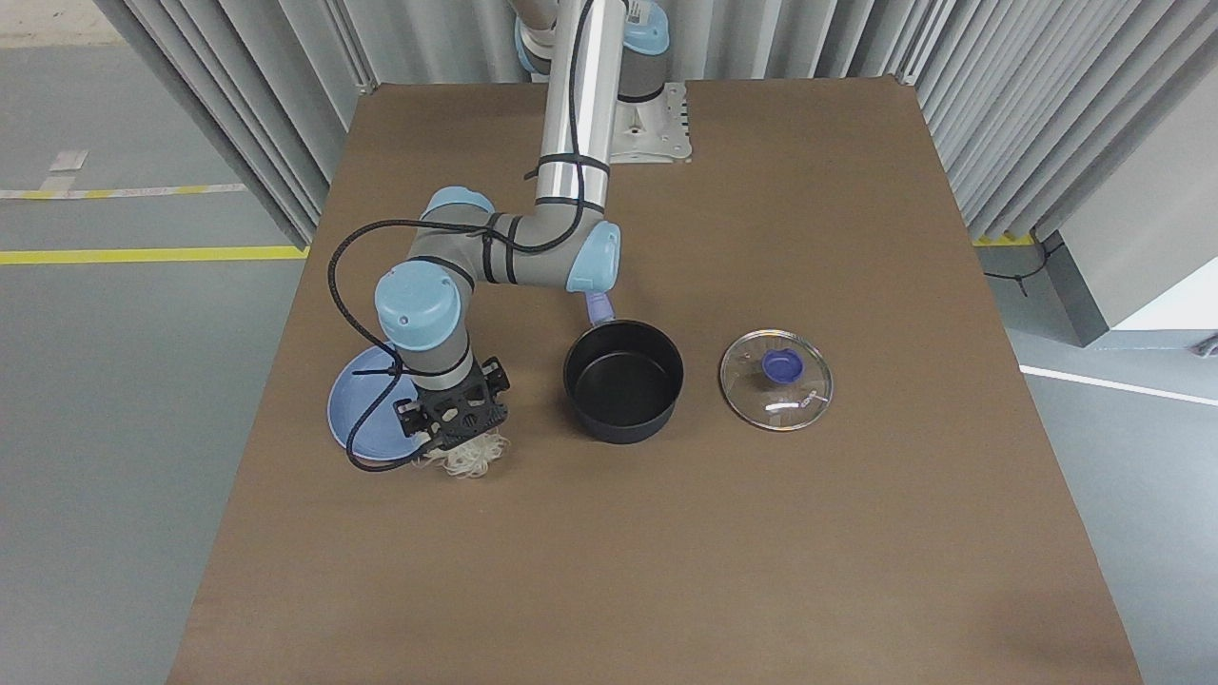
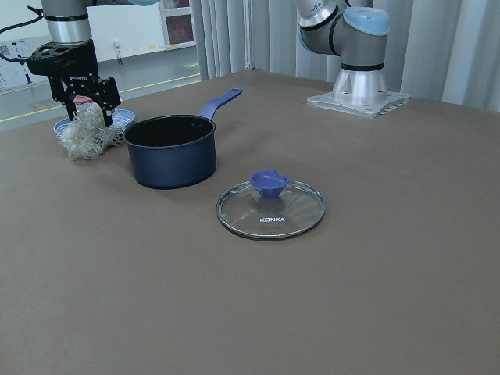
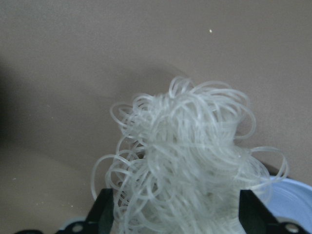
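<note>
My gripper (image 2: 88,115) is low over a tangled white clump of noodle-like strands (image 3: 180,146) that overlaps the edge of a blue plate (image 1: 348,405). In the wrist view the two black fingers stand apart at the bottom, open, with strands lying between them; whether they touch the strands I cannot tell. A dark saucepan (image 1: 622,388) with a blue handle stands just right of the clump in the front view. A glass lid (image 1: 776,400) with a blue knob lies to the pan's right. The arm hides much of the plate in the front view.
The brown tabletop (image 1: 651,548) is clear in the foreground and at the right. The robot base (image 2: 360,101) is at the back. In the front view the arm passes above the pan's handle.
</note>
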